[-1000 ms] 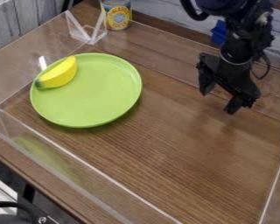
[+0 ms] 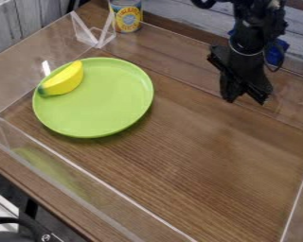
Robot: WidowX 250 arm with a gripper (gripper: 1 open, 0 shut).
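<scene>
The black robot gripper (image 2: 239, 87) hangs over the back right of the wooden table, its fingers close together; no object shows between them. A blue object (image 2: 276, 49) is partly hidden behind it. A green plate (image 2: 98, 104) lies on the left, with a yellow piece (image 2: 64, 76) on its upper left edge.
A can (image 2: 125, 13) stands at the back, near a clear plastic stand (image 2: 95, 28). The front and middle of the table (image 2: 192, 170) are bare. Low walls edge the table at the back and sides.
The gripper has shifted a little left and up in the view over the last second, and its fingers look closer together. The plate and yellow piece are unmoved.
</scene>
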